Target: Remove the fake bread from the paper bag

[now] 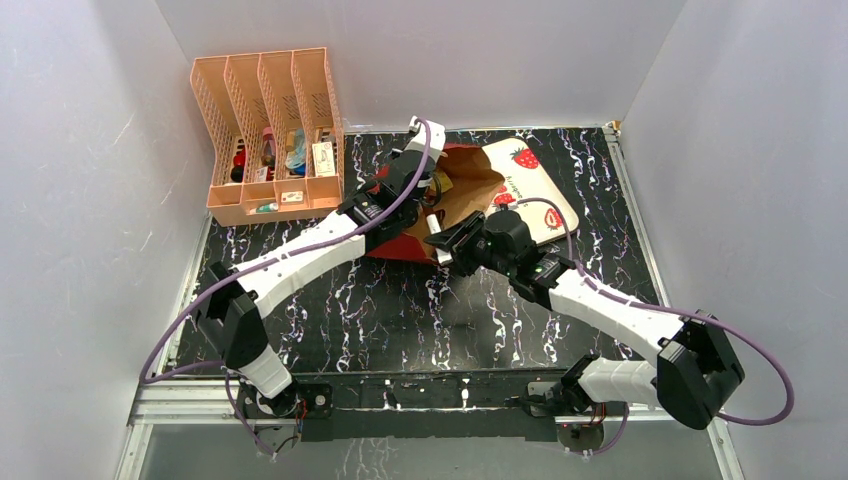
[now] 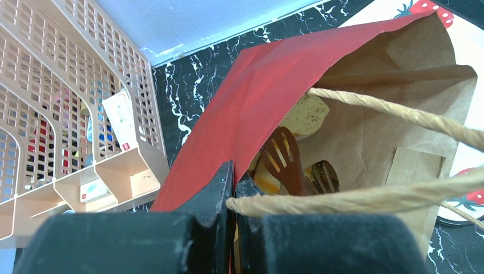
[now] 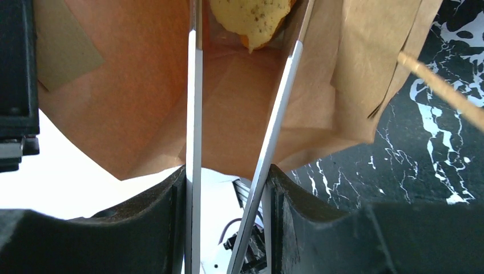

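The paper bag point(image 2: 268, 74), red outside and brown inside, stands open. My left gripper is shut on its thin red rim. My right gripper is shut on the pale handles of a pair of tongs point(image 3: 194, 125). The brown slotted heads of the tongs point(image 2: 283, 162) are down inside the bag. A pale yellow, speckled piece of fake bread point(image 2: 307, 117) lies in there. In the right wrist view the bread point(image 3: 251, 20) appears between the two tong arms; I cannot tell whether they touch it. Its lower part is hidden.
Twisted paper handles point(image 2: 394, 111) of the bag cross the left wrist view. A peach divided rack point(image 1: 265, 130) with small items stands at the back left. A white strawberry-printed board point(image 1: 535, 180) lies right of the bag. The front of the dark marbled table point(image 1: 430, 320) is clear.
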